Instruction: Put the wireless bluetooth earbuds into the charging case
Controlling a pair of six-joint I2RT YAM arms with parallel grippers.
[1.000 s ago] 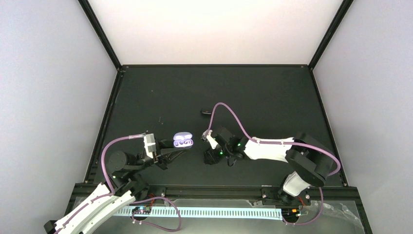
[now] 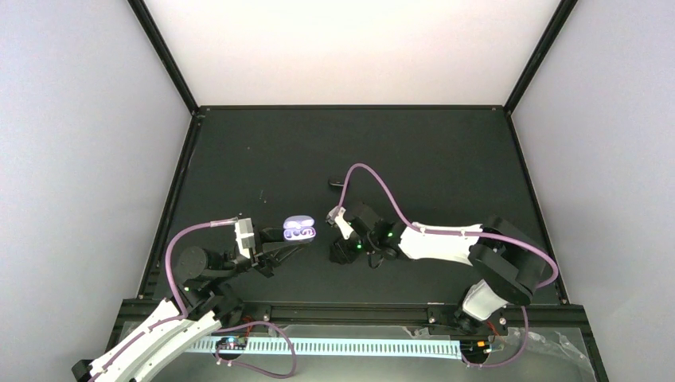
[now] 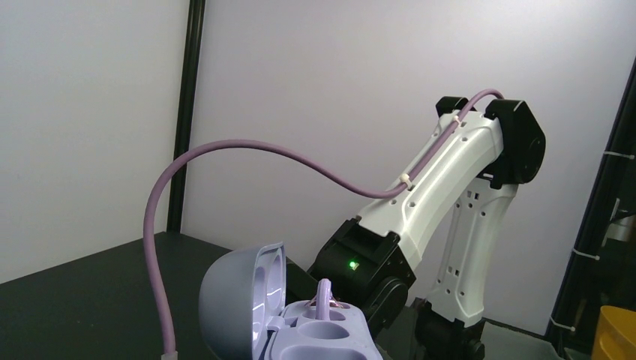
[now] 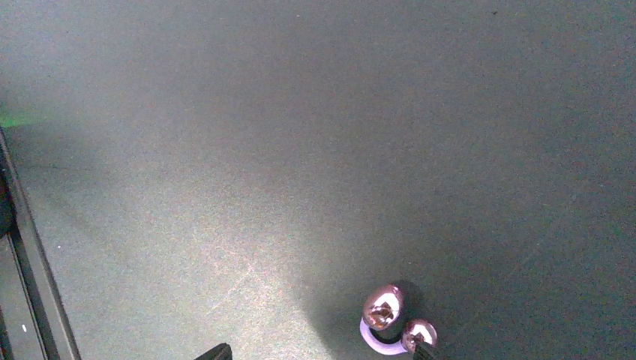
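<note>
Held above the table at the left is the lilac charging case [image 2: 299, 233], lid raised, with my left gripper [image 2: 290, 243] shut on it. In the left wrist view the case [image 3: 321, 346] shows an earbud [image 3: 323, 300] standing in its far well, while the nearer wells look empty. A second clip-shaped earbud [image 4: 382, 309], with shiny pinkish ends and a lilac loop, lies on the dark table. My right gripper points down there, open, its fingertips at the lower edge of the right wrist view; the earbud is nearer the right-hand one. Whether they touch I cannot tell.
A small black object [image 2: 336, 183] is beyond the right gripper. The black table [image 2: 414, 151] is bare across its far half. The right arm's purple cable [image 2: 374, 177] arches over its wrist.
My right gripper has shifted very slightly left and toward the back of the table. The left arm and the case have stayed in place.
</note>
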